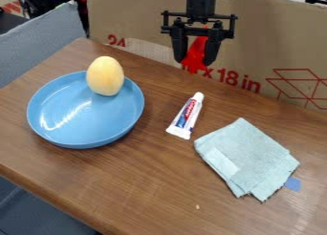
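My gripper [196, 51] hangs at the top centre above the back of the table, shut on a red object [196, 54] that shows between and behind its fingers; its exact shape is hard to tell. A blue plate [76, 117] lies at the left, with a yellow egg-shaped object [105, 75] on its back part. A white toothpaste tube [185, 116] lies in the middle of the table. A folded pale blue cloth [247, 157] lies at the right.
A cardboard wall [274, 48] stands along the back of the table. A grey padded surface [32, 48] is at the back left. The front of the wooden table [141, 191] is clear.
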